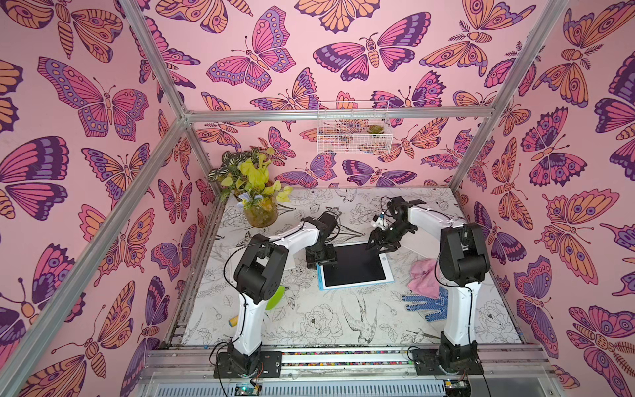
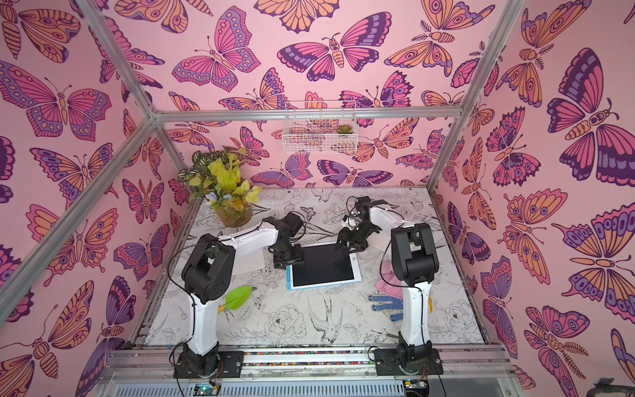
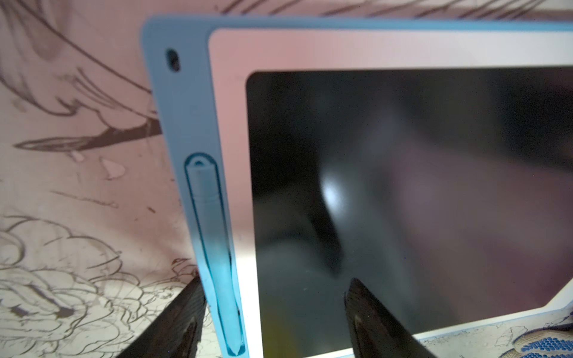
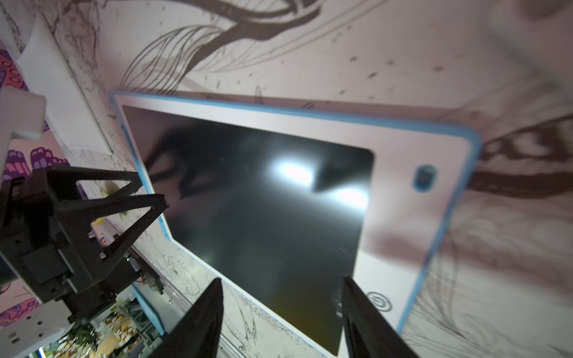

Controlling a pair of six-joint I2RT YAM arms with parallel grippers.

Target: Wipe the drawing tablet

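The drawing tablet, black screen in a white frame with a blue edge, lies flat mid-table. Its blue stylus sits in the slot on its left side. My left gripper is open at that side, one finger toward the slot and the other over the screen, with nothing seen between. My right gripper is over the tablet's upper right part, its fingers apart and empty. Whether either touches the tablet cannot be told. A crumpled pink cloth lies right of the tablet, apart from both grippers.
A blue patterned glove lies in front of the cloth. Near the left arm is a green leaf-shaped item. A glass vase of yellow flowers stands back left. The table in front of the tablet is clear.
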